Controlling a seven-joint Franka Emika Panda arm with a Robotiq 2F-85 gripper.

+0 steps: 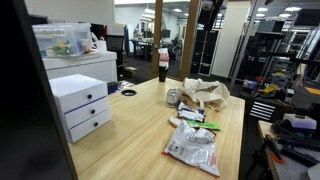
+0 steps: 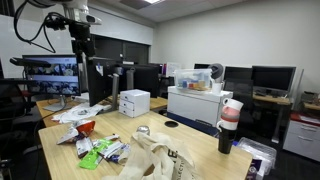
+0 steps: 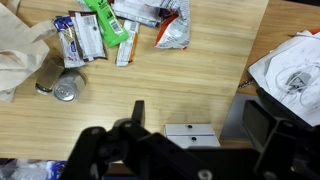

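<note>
My gripper is open high above the wooden table (image 3: 170, 80), its dark fingertips wide apart with nothing between them. In the second exterior view the gripper (image 2: 84, 46) hangs well over the far-left part of the table. A silver snack bag (image 1: 193, 148) lies near the front edge. Behind it is a green packet (image 1: 203, 125) among several small wrappers. A metal can (image 3: 69, 87) stands close to a crumpled cream cloth bag (image 3: 18, 52). The white drawer unit (image 1: 84, 106) stands at the table's side, its drawers looking shut.
A clear plastic bin (image 1: 62, 41) rests on a white cabinet behind the drawer unit. Near the far table edge stands a dark container with a pinkish-white top (image 1: 163, 64). A small black round object (image 1: 129, 93) lies on the wood. The table's middle is bare.
</note>
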